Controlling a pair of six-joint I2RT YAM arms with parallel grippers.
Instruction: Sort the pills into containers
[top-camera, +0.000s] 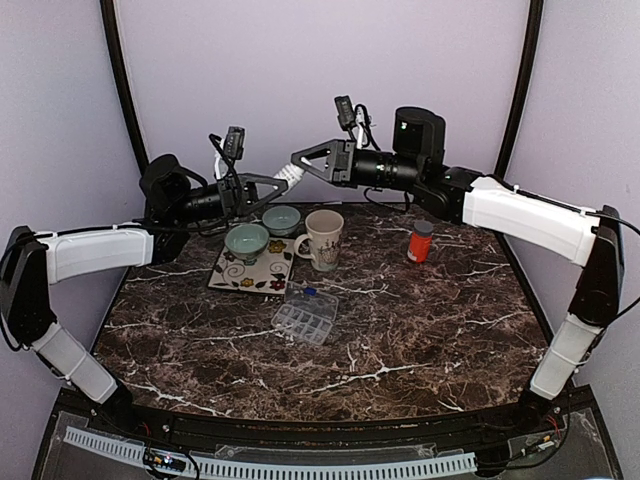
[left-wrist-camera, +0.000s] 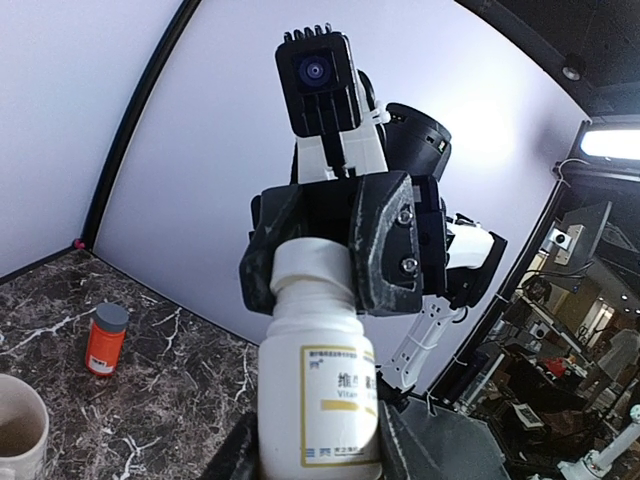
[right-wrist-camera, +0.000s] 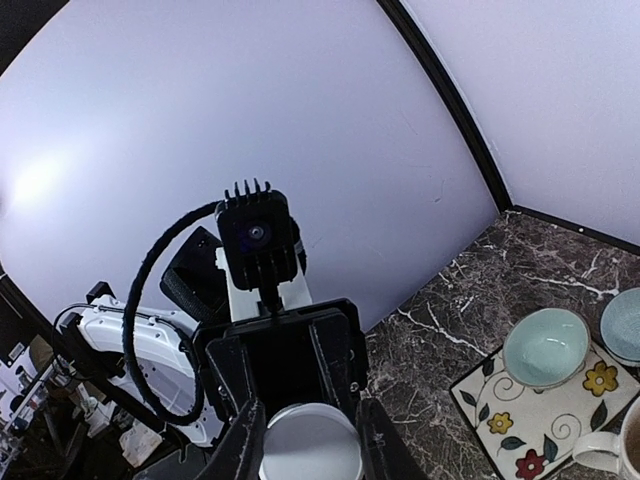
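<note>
A white pill bottle (top-camera: 290, 174) is held in the air between both arms, high over the back of the table. My left gripper (top-camera: 280, 186) is shut on its body; the left wrist view shows a yellow-framed label (left-wrist-camera: 338, 405) facing the camera. At the other end my right gripper (top-camera: 298, 160) is shut on the white cap, whose round top (right-wrist-camera: 312, 446) fills the space between its fingers in the right wrist view. Below, a clear compartment box (top-camera: 305, 318) lies with its lid open. The pills themselves cannot be seen.
A red bottle with a grey lid (top-camera: 420, 241) stands at the right. Behind the box are a patterned mug (top-camera: 322, 241), a floral tray (top-camera: 228, 274) and two green bowls, the nearer bowl (top-camera: 246, 240) on the tray. The front and right of the table are otherwise clear.
</note>
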